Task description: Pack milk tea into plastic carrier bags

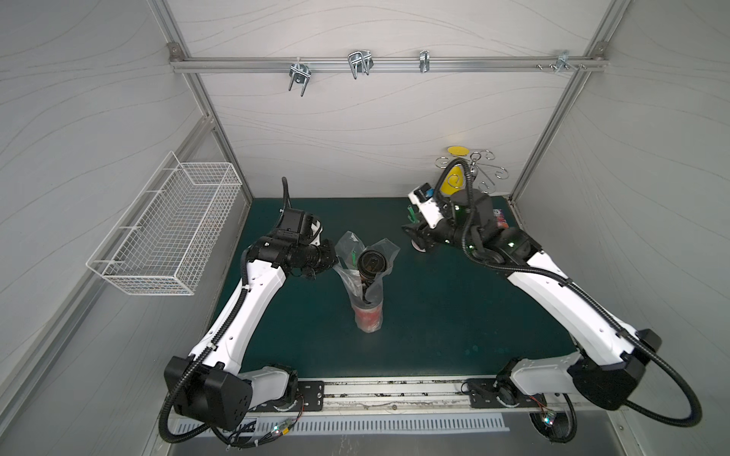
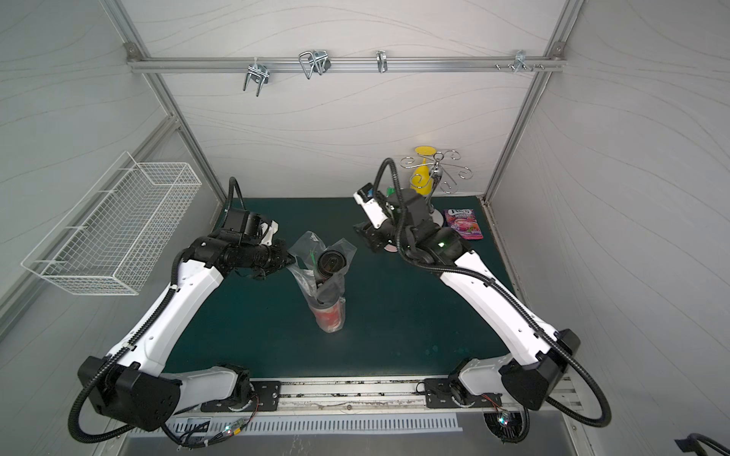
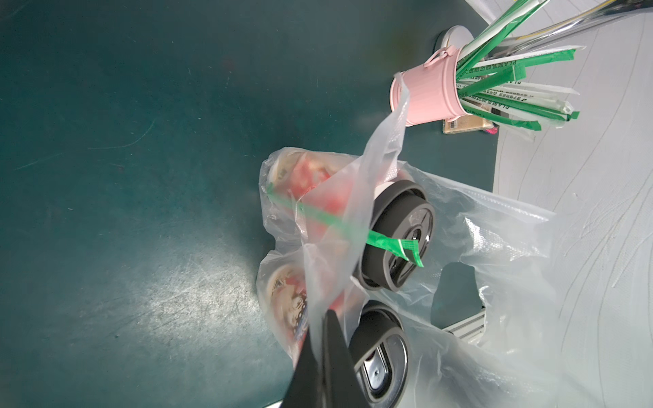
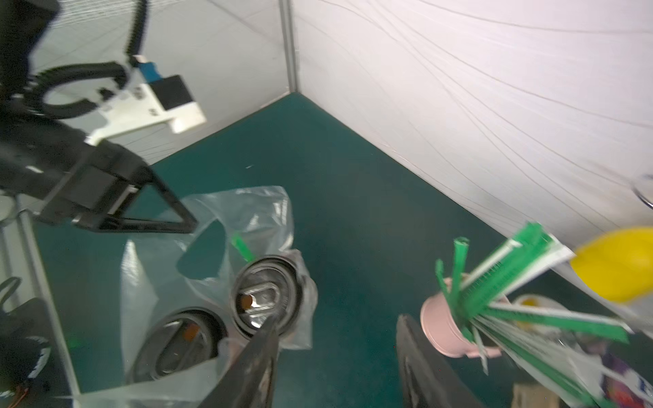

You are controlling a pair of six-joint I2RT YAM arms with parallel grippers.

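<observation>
The clear plastic bag (image 1: pixel 351 266) stands mid-table with its mouth spread. Two cups are inside it; their dark lids (image 3: pixel 401 234) show side by side in the left wrist view. A green-wrapped straw (image 3: pixel 391 242) lies against one cup. My left gripper is shut at the bag's left edge, the thin film reaching its fingertips. To the right and farther back, clear of the bag, my right gripper stands open and empty. Beyond it is a pink bucket (image 4: pixel 442 325) of wrapped straws (image 4: pixel 496 285).
A metal stand with curled arms (image 2: pixel 439 161) and a yellow object (image 2: pixel 422 176) occupy the back right, near a pink packet (image 2: pixel 464 223). On the left wall hangs a white wire basket (image 1: pixel 171 228). The front of the table is bare.
</observation>
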